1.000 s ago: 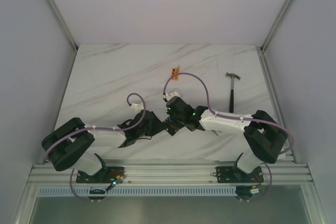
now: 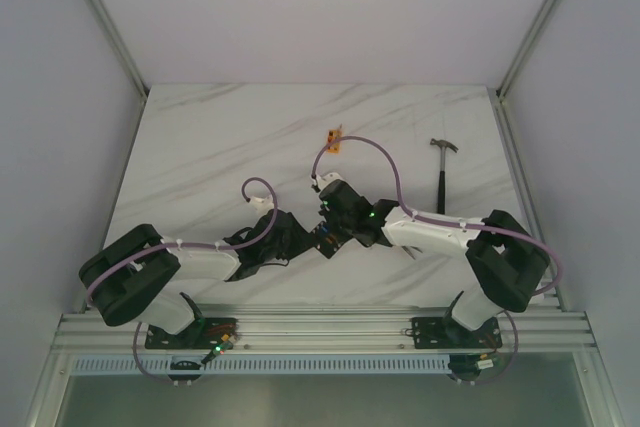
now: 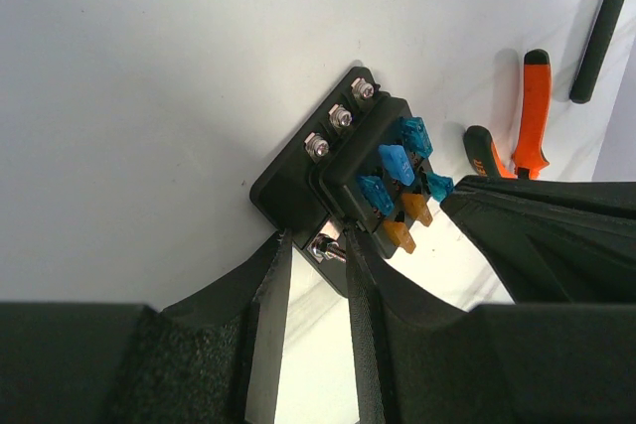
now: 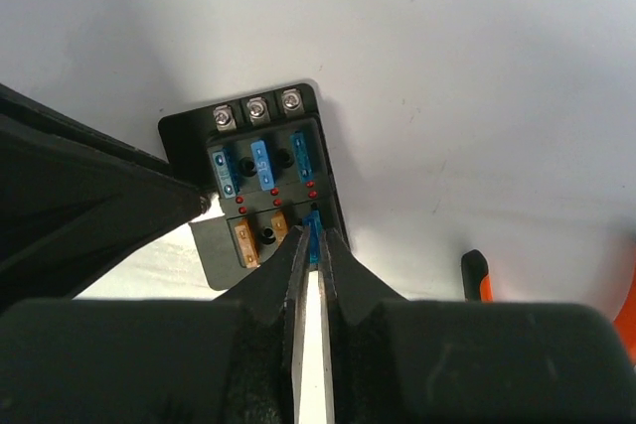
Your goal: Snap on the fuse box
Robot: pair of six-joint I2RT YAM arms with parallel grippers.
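Note:
The black fuse box (image 3: pixel 288 176) (image 4: pixel 189 130) holds blue fuses (image 4: pixel 262 164) and orange fuses (image 4: pixel 245 243), with screw terminals along one edge. My right gripper is shut on a small blue fuse at the box's orange-fuse row; in the left wrist view its dark finger reaches in from the right. My left gripper is at the box's lower corner, fingers part open around a metal piece there; whether it grips it is unclear.
Orange-handled tools (image 3: pixel 533 111) lie beside the box. A hammer (image 2: pixel 442 172) lies at the right and an orange item (image 2: pixel 334 141) behind. The left of the table is clear.
My right arm has shifted very slightly at the fuse box. The left arm looks unchanged in the top view.

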